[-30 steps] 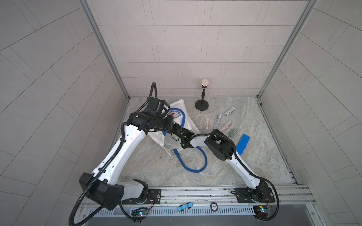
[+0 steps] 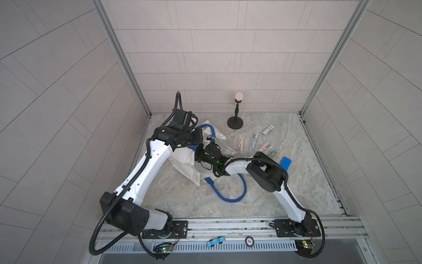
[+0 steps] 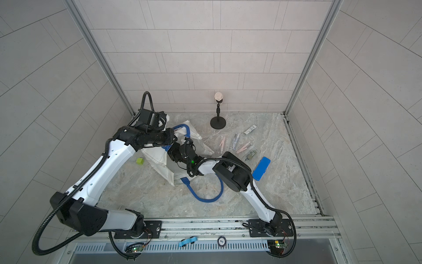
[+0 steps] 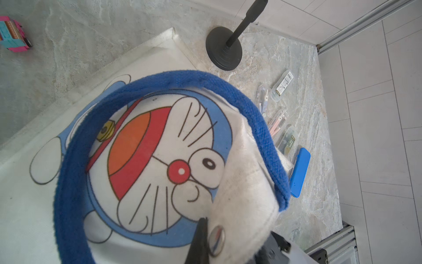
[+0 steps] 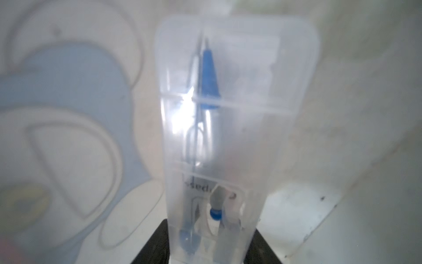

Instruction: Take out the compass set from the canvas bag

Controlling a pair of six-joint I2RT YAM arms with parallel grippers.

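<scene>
The white canvas bag [image 3: 157, 162], printed with a Doraemon face [image 4: 158, 184], lies at left centre with blue straps [image 2: 230, 198]. My left gripper is shut on a folded white flap of its fabric [image 4: 239, 193]. In the right wrist view the compass set [image 5: 230, 132], a clear case with blue-tipped instruments, is held by my right gripper, shut on it against the printed fabric. The top views show both grippers close together over the bag; the case is hidden there.
A black stand [image 2: 235, 122] is at the back. Clear stationery packs [image 4: 277, 123] and a blue case [image 3: 262, 167] lie to the right. A green block [image 3: 139, 160] sits left of the bag. The front table area is mostly clear around the strap.
My left arm has moved slightly toward the back. My right gripper has shifted a little toward the front, and the bag's fabric has shifted with them.
</scene>
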